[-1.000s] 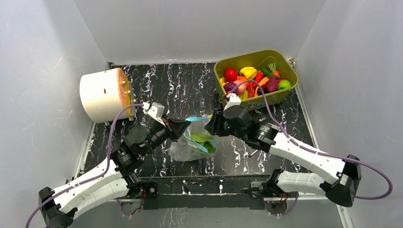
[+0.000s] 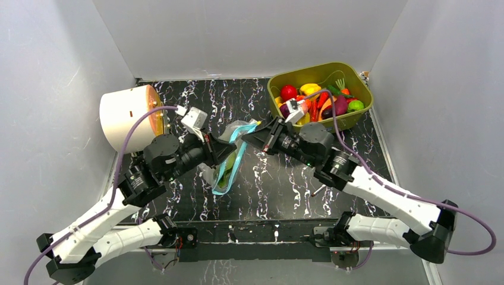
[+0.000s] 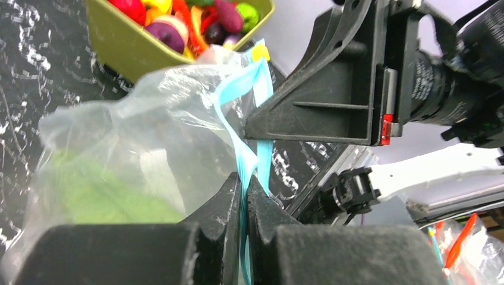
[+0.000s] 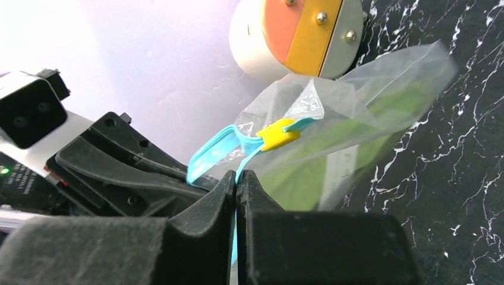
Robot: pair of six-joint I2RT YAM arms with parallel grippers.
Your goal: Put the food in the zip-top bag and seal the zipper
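A clear zip top bag (image 2: 211, 173) with a blue zipper rim (image 2: 236, 162) hangs between my two grippers, something green showing inside it (image 3: 113, 196). My left gripper is shut on the blue rim, which passes between its fingertips. Close beside it, my right gripper is likewise shut on the blue rim. The yellow slider (image 4: 277, 135) sits at the rim's far end, just beyond the right fingertips. Between the two grips the rim is bent and folded. The green food's exact shape is blurred by the film.
An olive bin (image 2: 277, 82) full of colourful toy produce stands at the back right. A white cylinder with an orange and yellow face (image 2: 128, 119) lies at the back left. A thin white stick (image 2: 318, 190) rests on the right of the dark marbled table.
Both grippers have drawn closer together and the right one has moved left. The bag has swung and its blue rim, earlier spread wide, is now bunched narrow and steep.
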